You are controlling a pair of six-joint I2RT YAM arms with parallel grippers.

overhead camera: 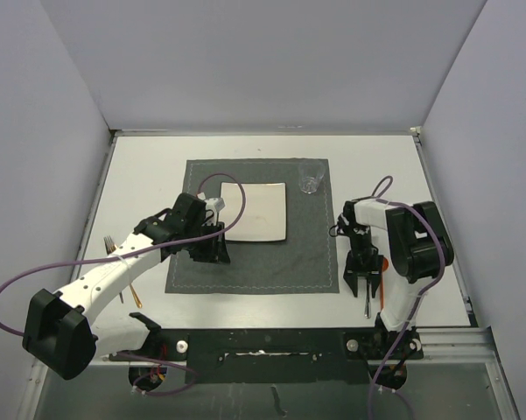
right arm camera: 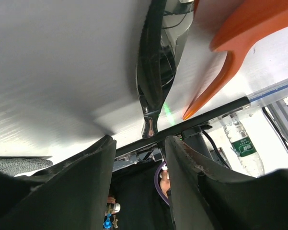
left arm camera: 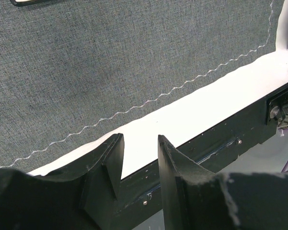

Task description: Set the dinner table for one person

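Observation:
A grey placemat (overhead camera: 289,262) carries a square white plate (overhead camera: 258,210) and a clear glass (overhead camera: 311,175). My left gripper (overhead camera: 212,254) hangs over the mat just below the plate; in the left wrist view its fingers (left arm camera: 100,187) stand open with nothing between them. My right gripper is open over a dark-handled knife (right arm camera: 153,81) lying right of the mat, beside an orange utensil (right arm camera: 239,38). Forks and other utensils (overhead camera: 131,289) lie at the table's left, partly hidden by the left arm.
The white table (overhead camera: 385,153) is clear at the back. Its front rail (overhead camera: 271,341) runs close below the mat. A water bottle (right arm camera: 242,148) shows beyond the edge in the right wrist view.

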